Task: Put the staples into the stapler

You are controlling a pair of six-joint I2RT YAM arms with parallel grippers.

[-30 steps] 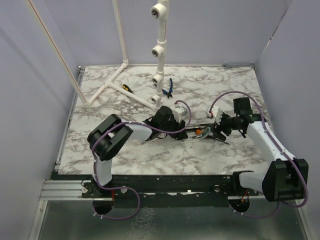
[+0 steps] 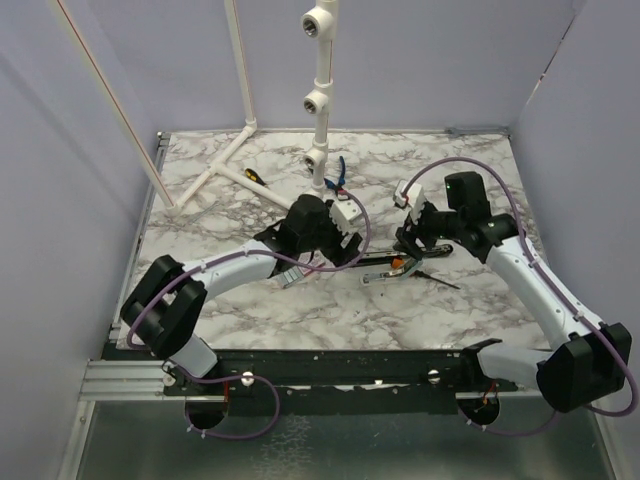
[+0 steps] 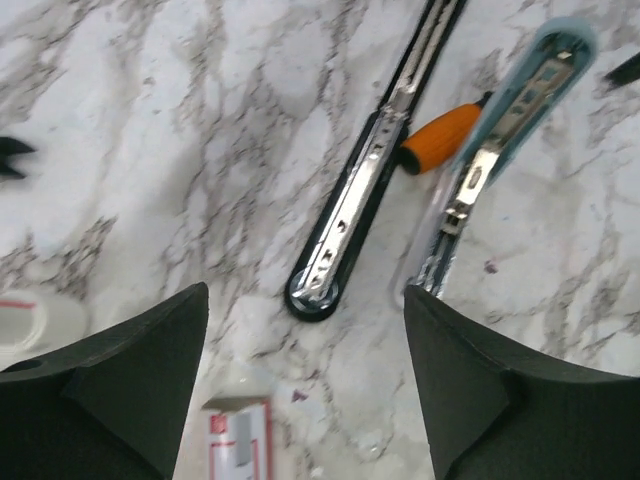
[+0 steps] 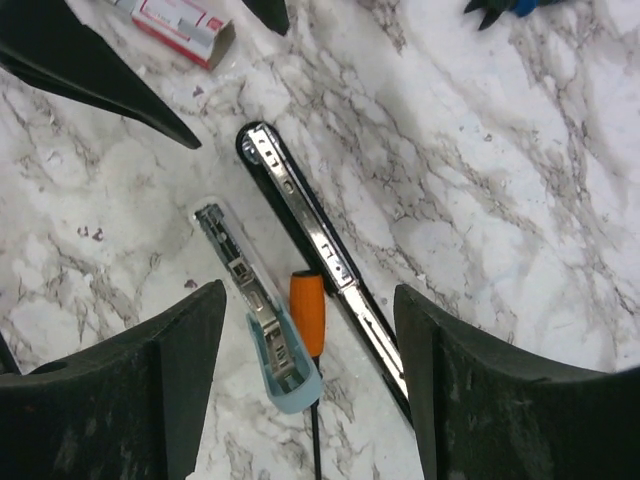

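Note:
In the left wrist view a long black stapler point(image 3: 345, 210) lies unfolded on the marble table, its metal strip facing up. A second stapler, teal and clear point(image 3: 525, 100), lies folded open beside it, showing its metal channel. My left gripper is open above the table near the black stapler's rounded end, with nothing between its fingers. My right gripper hangs open and empty over the two staplers. A red and white box point(image 3: 238, 445), perhaps of staples, lies below the left gripper. Whether either channel holds staples cannot be told.
Between the staplers lies an orange-handled screwdriver point(image 4: 308, 310). Blue-handled pliers point(image 2: 341, 180) and a yellow-black screwdriver point(image 2: 254, 176) rest farther back, near a white pipe frame point(image 2: 255, 190). The front of the table is clear.
My left gripper has moved left, away from the staplers, uncovering the box on its near side. The right gripper has moved left toward the middle of the staplers.

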